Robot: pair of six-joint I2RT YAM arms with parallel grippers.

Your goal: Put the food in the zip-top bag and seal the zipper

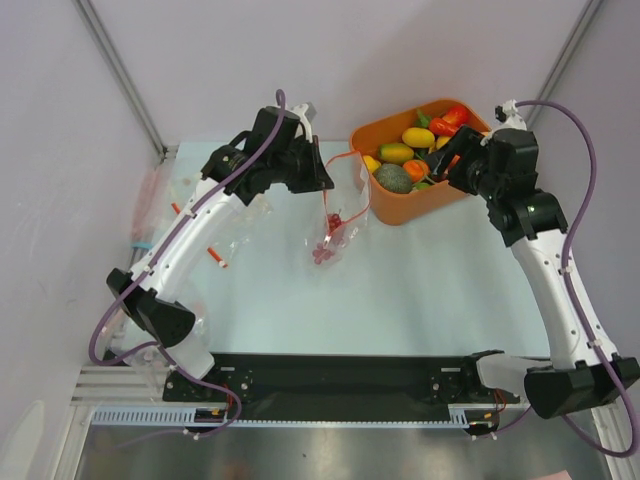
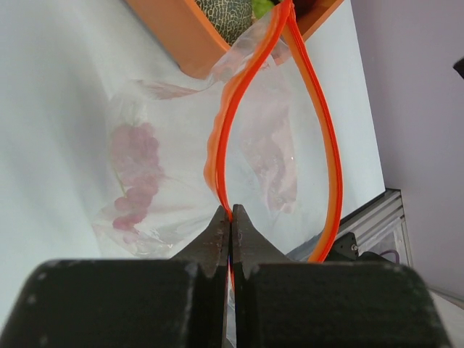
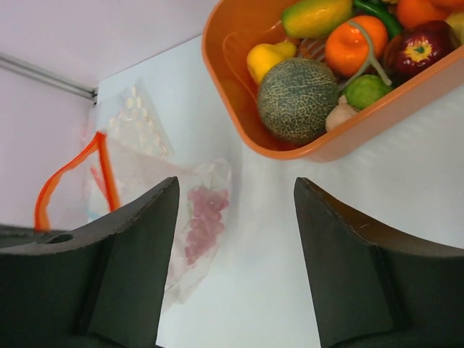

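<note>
A clear bag with an orange zip rim (image 2: 335,174) hangs from my left gripper, which is shut on that rim. The bag's mouth gapes wide. Inside, toward its bottom, lies a bunch of red grapes, seen through the plastic; the same grapes (image 3: 205,221) show in the right wrist view. My right gripper is open and empty, off to the right by the food bin (image 1: 405,208). From above, the bag (image 1: 347,185) stands between the left arm and that bin.
Fruit and vegetables fill the orange bin, among them a green melon (image 3: 298,101) and an orange pepper (image 3: 355,46). More clear bags with red-orange zips (image 1: 217,257) lie flat at the left. The front middle of the table is clear.
</note>
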